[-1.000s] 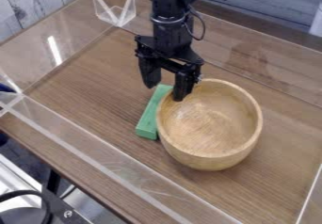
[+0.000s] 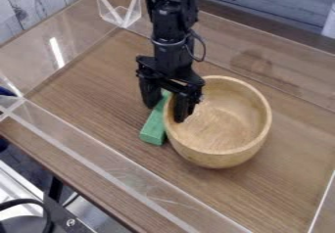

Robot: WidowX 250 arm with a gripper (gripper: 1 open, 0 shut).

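Note:
My black gripper (image 2: 169, 97) is low over the left part of a light wooden bowl (image 2: 230, 139), its fingers spread open around the upper end of a green block (image 2: 153, 129). The block lies on the wooden table just left of the bowl, its top end partly hidden by the gripper. Whether the fingers touch it I cannot tell.
The wooden table (image 2: 78, 110) is mostly clear to the left and upper right. Clear plastic strips run along the left and front edges. A clear plastic V-shaped stand is at the back left, and a cable lies at the lower left corner.
My gripper has come down toward the green block and the bowl's left rim. The block and bowl show little or no movement.

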